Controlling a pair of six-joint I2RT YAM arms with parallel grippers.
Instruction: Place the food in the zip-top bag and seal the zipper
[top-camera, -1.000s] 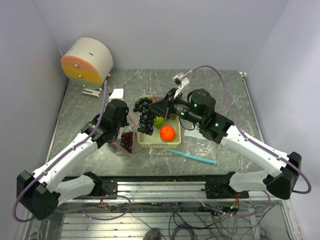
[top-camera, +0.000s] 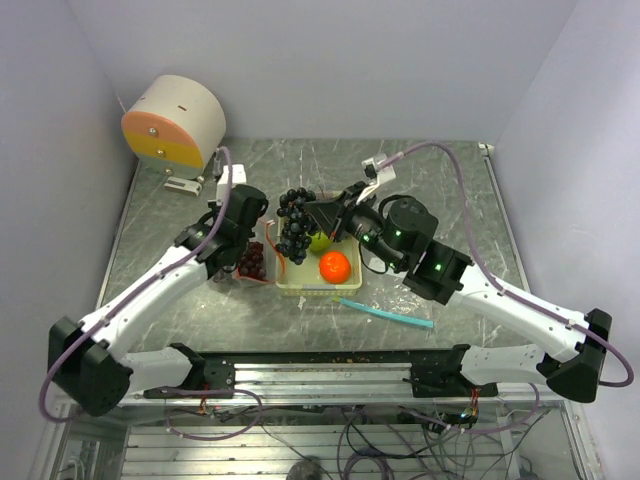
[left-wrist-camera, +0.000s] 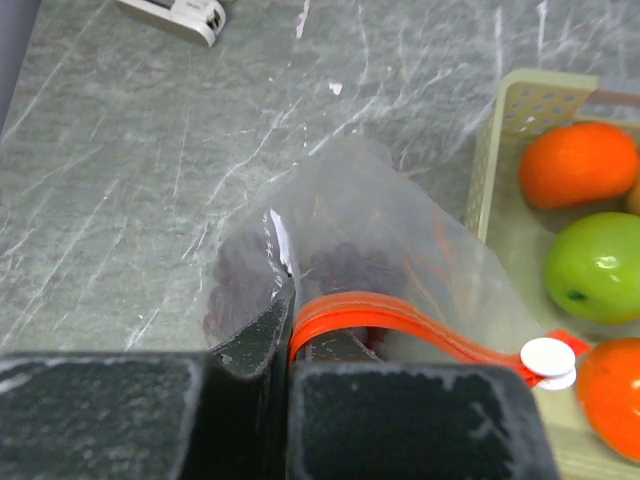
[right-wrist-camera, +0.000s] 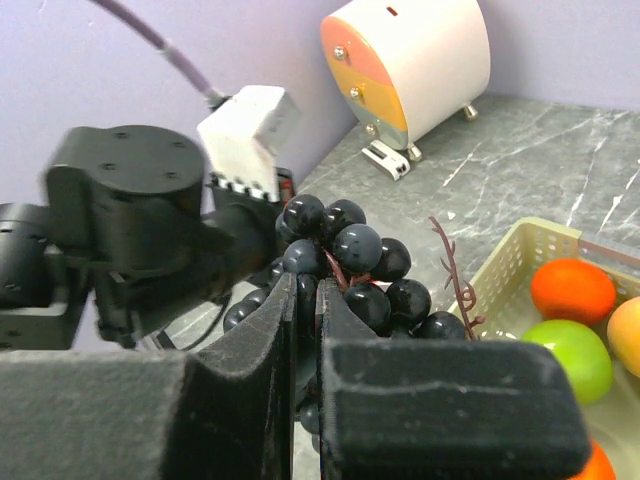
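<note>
A bunch of black grapes hangs from my right gripper, whose fingers are shut on it. In the top view the bunch is over the left side of the food basket, right of the bag. The clear zip top bag has an orange zipper strip with a white slider at its end. My left gripper is shut on the bag's zipper edge. Dark red grapes show inside the bag.
The beige basket holds an orange, a green apple and more fruit. A flat clear bag with a blue zipper strip lies on the right. A rounded white box stands at the back left.
Both arms have shifted. The grapes are now somewhat further to the right and higher in the top view than about a second ago. Both grippers keep their hold.
</note>
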